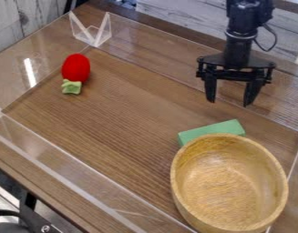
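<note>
My black gripper [231, 87] hangs over the back right of the wooden table, its two fingers spread open with nothing seen between them. Below it, toward the front, lies a flat green block [207, 130] beside a large yellow bowl [228, 204]. Far off to the left sit a red oval object [77, 66] and a small light-green piece [72, 87] just in front of it.
A clear wire-like or plastic holder [90, 29] stands at the back left. The middle and front left of the wooden table [108, 150] are bare. A pale wall runs behind the gripper.
</note>
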